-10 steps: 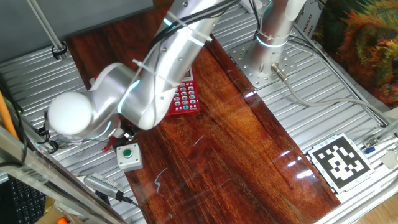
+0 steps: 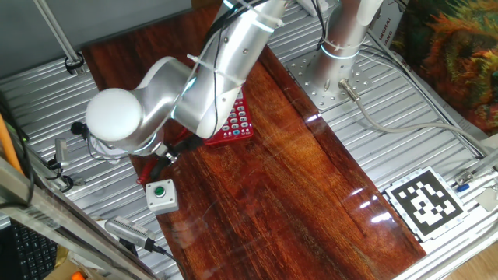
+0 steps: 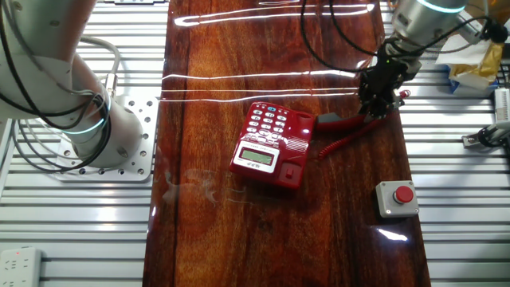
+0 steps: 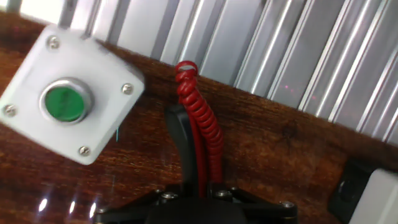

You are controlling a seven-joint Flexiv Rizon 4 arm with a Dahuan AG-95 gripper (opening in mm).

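A red desk phone with a keypad and small screen rests on the wooden table; the arm partly covers it in exterior view 1. Its dark handset reaches from beside the phone to my gripper, which appears shut on it. In the wrist view, the black end of the handset and the red coiled cord run down between the fingers of my gripper. The fingertips are mostly hidden there.
A grey button box with a green button stands close to the gripper at the table's edge. Another box with a red button shows in exterior view 2. A marker board lies off the table. Much of the wood is clear.
My gripper has moved right in exterior view 1, toward the phone, and the handset has moved along with it. The phone has shifted slightly right. The button box has stayed put.
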